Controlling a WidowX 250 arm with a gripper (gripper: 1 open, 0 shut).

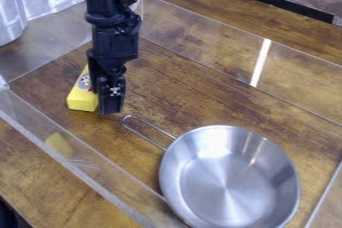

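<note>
My black gripper (104, 100) hangs from the top left and reaches down to a yellow block (80, 99) with a printed face on it, mostly hidden behind the fingers. The gripper is open, its fingertips low at the block's right side; whether they touch it I cannot tell. A steel pan (227, 177) lies at the lower right, its wire handle pointing toward the gripper.
The wooden table (201, 87) is clear to the right of the gripper and behind the pan. Transparent walls run along the left front and the back. A pale curved object (27, 27) stands at the upper left.
</note>
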